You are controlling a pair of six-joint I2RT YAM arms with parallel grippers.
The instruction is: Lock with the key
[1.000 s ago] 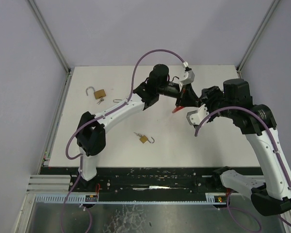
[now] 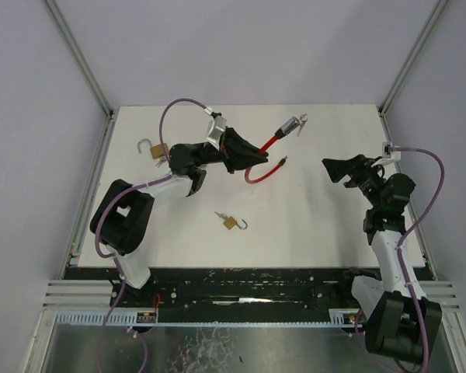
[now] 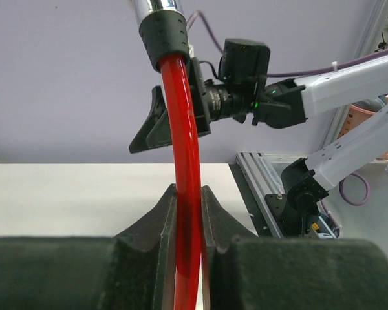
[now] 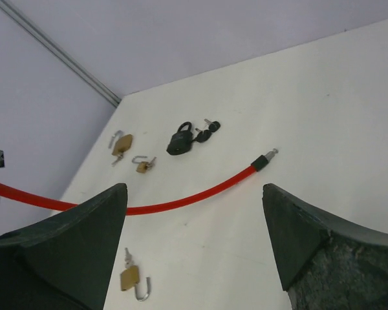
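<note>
A red cable lock [image 2: 268,148] is looped, with my left gripper [image 2: 256,155] shut on it. In the left wrist view its red cable [image 3: 184,155] runs upright between the fingers. Its metal lock cylinder [image 2: 288,127] points up and to the right, and a small key [image 2: 302,121] shows at the outer end. The cable's free plug end [image 4: 262,162] sticks out, clear of the cylinder. My right gripper stands open off to the right, nothing between its fingers, apart from the lock. The cylinder lies outside the right wrist view.
Brass padlocks [image 2: 231,222] with keys lie on the white table [image 2: 318,233]. In the right wrist view, a black padlock [image 4: 180,141] and black-headed keys [image 4: 204,135] lie farther back. The table's right half is bare.
The right gripper has come away from the lock's end and drawn off to the right. My left gripper has shifted left with the cable lock, and the key end now shows uncovered.
</note>
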